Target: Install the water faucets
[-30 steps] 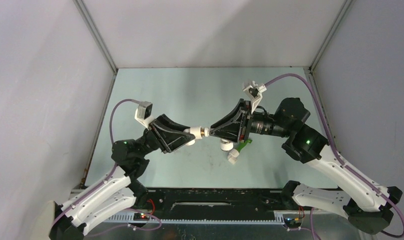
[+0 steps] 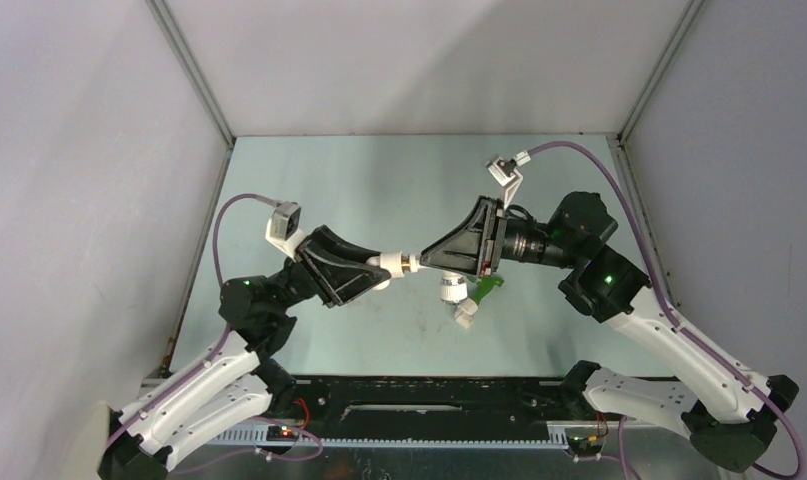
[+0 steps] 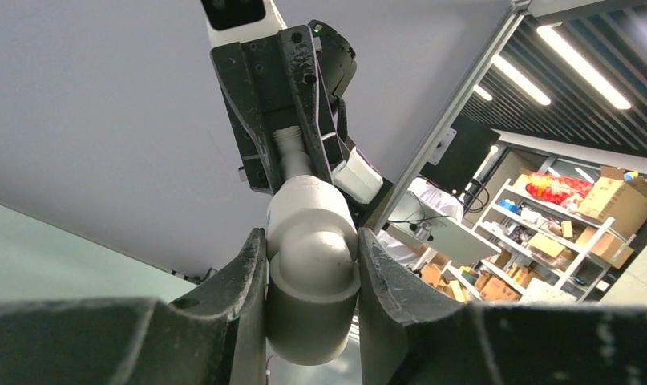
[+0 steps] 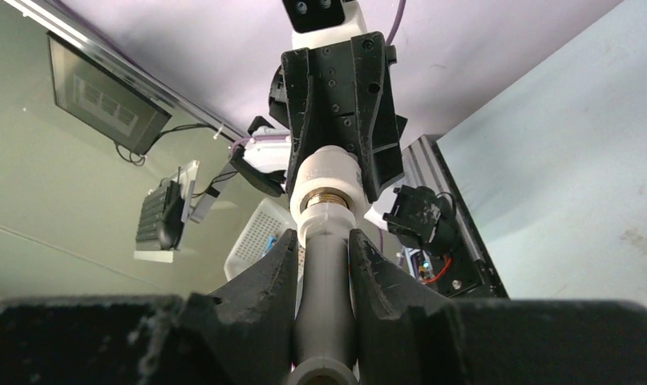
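Note:
My left gripper (image 2: 379, 268) is shut on a white pipe fitting (image 3: 312, 273), clamped between its black fingers. A brass ring (image 4: 327, 198) shows at the fitting's end. Facing it from the right, my right gripper (image 2: 422, 262) has its fingers (image 4: 272, 273) on both sides of a grey-white faucet stem (image 4: 325, 281). The stem's white end meets the fitting at the brass ring, roughly in line with it. Whether the right fingers press on the stem is hard to tell. A white ribbed piece (image 2: 454, 289) shows below the right gripper.
A white fitting (image 2: 466, 313) and a green handle-like piece (image 2: 487, 288) show under the right gripper. The pale table (image 2: 379, 345) is otherwise mostly clear. White walls (image 2: 429, 70) close off the back and both sides.
My right gripper and its wrist have turned slightly, and the right forearm has shifted a little. The left gripper stays almost still, with the fitting in place.

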